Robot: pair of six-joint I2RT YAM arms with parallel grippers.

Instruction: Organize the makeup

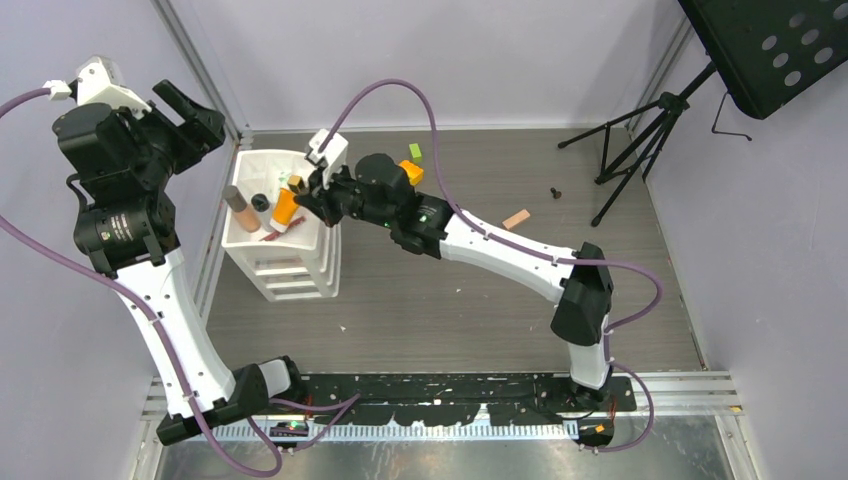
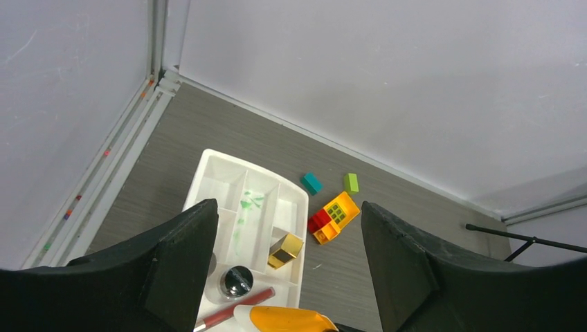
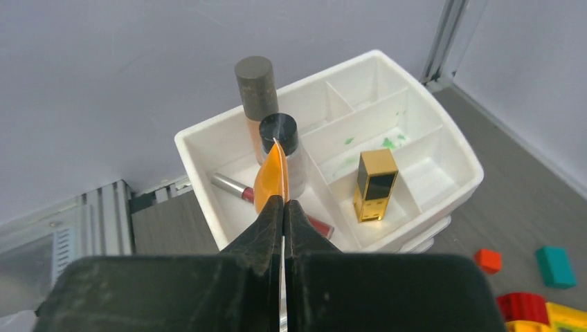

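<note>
In the top view a white drawer organizer (image 1: 287,262) stands at the left, its top tray divided into compartments. My right gripper (image 1: 308,202) is over the tray's right side, shut on an orange tube (image 3: 272,173), which points up-tilted among the bottles in the right wrist view. A dark-capped tan bottle (image 1: 240,208) and a clear bottle with a black cap (image 3: 281,142) stand upright in the tray. Beneath the tube lies a red pencil-like stick (image 2: 237,308). A gold and black box (image 3: 374,185) stands in a small compartment. My left gripper hangs left of the organizer, open and empty.
Toy bricks, including a yellow one (image 2: 337,216) and a teal one (image 2: 311,183), lie on the floor beyond the organizer. A black tripod stand (image 1: 661,137) occupies the far right. The middle floor is mostly clear.
</note>
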